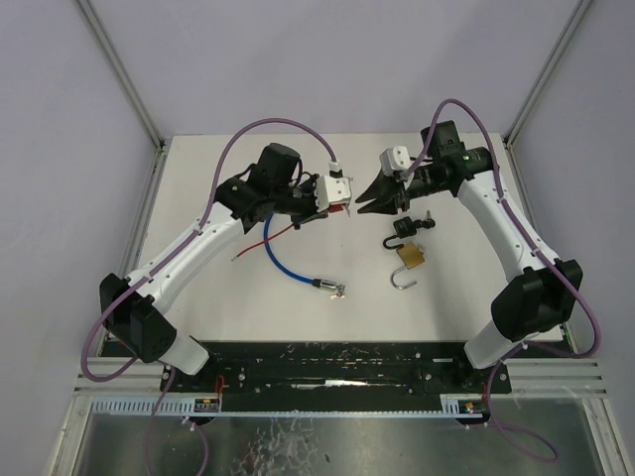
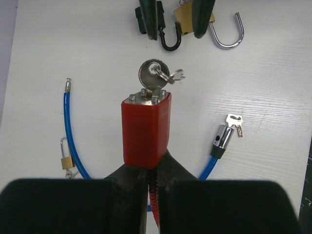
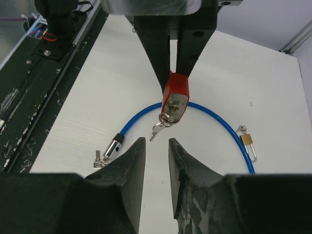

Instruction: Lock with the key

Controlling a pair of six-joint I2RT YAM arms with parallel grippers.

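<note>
A red lock body [image 2: 146, 131] is held by my left gripper, which is shut on its rear end near the red cable [image 2: 153, 195]. A round-headed key [image 2: 147, 74] stands in the lock's metal end face, with a second key [image 2: 176, 75] dangling from its ring. How deep the key sits cannot be told. My right gripper is open just off the keys, facing the lock, with nothing between its fingers. In the right wrist view the hanging key [image 3: 157, 129] points toward the gap between those fingers without being gripped.
On the white table lie a blue cable lock [image 1: 283, 266] with keys at its end, a small brass padlock [image 3: 247, 139], a black padlock [image 1: 405, 227] and a larger brass padlock [image 1: 411, 255]. The front middle of the table is mostly clear.
</note>
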